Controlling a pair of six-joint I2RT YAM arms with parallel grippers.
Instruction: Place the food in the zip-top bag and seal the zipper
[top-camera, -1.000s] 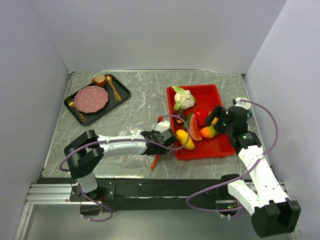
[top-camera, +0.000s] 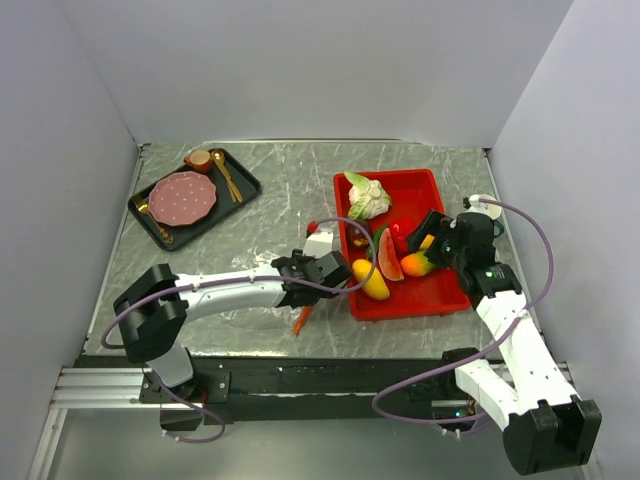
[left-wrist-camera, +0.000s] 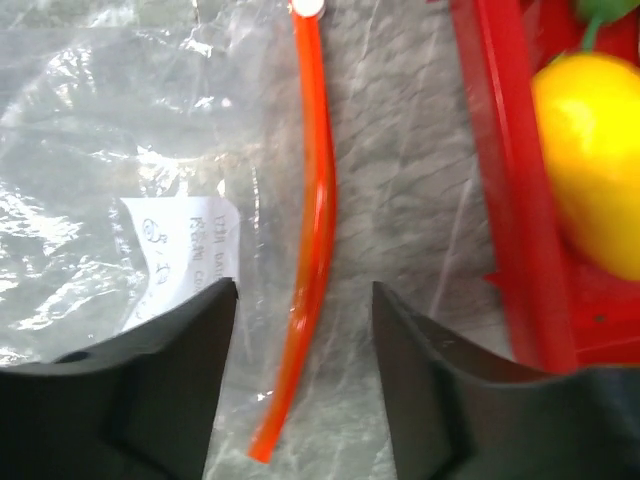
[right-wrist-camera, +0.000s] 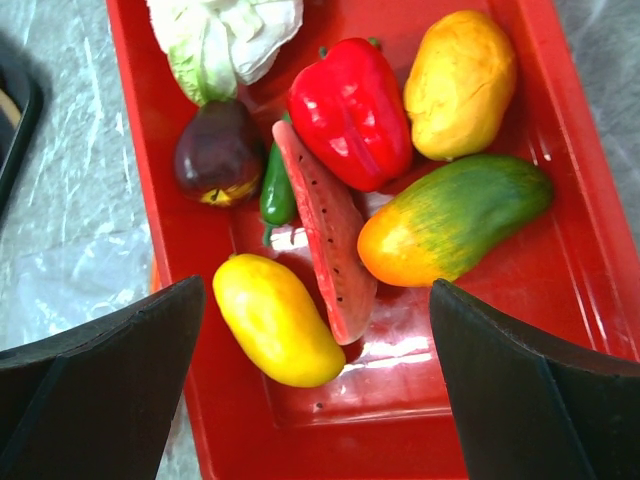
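My left gripper hangs over the clear zip bag (left-wrist-camera: 90, 150), its fingers parted either side of the orange zipper strip (left-wrist-camera: 316, 200), which lies along the bag's edge with nothing clearly gripped. My right gripper is open above the red bin (top-camera: 420, 300). The bin holds a cauliflower (top-camera: 368, 200), a red pepper (right-wrist-camera: 350, 115), an eggplant (right-wrist-camera: 218, 150), a green chili (right-wrist-camera: 277, 190), a watermelon slice (right-wrist-camera: 335, 250), a yellow mango (right-wrist-camera: 275, 320), a green-orange papaya (right-wrist-camera: 460, 215) and another mango (right-wrist-camera: 460, 80).
A black tray (top-camera: 210, 225) with a pink plate (top-camera: 182, 197) and gold cutlery sits at the back left. A white cup is partly hidden behind the right arm. Grey marble shows between tray and bin.
My left arm has shifted slightly up and left in the top view, and the orange strip's lower end has moved a little left. The right arm has moved slightly to the left.
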